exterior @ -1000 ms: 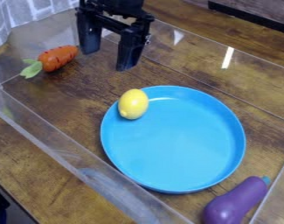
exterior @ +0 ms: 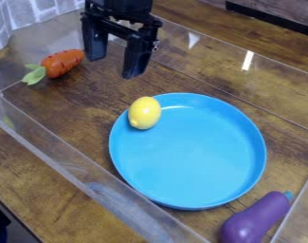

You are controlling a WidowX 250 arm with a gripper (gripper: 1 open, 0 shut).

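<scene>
My black gripper (exterior: 118, 55) hangs at the top of the camera view with its two fingers spread apart and nothing seen between them. It is right of an orange carrot (exterior: 63, 64) with green leaves, and above and behind a yellow lemon (exterior: 145, 113). The lemon sits on the left part of a round blue plate (exterior: 191, 161). A purple eggplant (exterior: 252, 220) lies at the lower right, outside the plate.
The wooden surface (exterior: 226, 71) is clear behind and right of the plate. Clear walls border it along the lower left and right, with another at the top left.
The gripper has shifted very slightly since one second ago, its fingers still apart. The carrot, lemon, plate and eggplant have not moved.
</scene>
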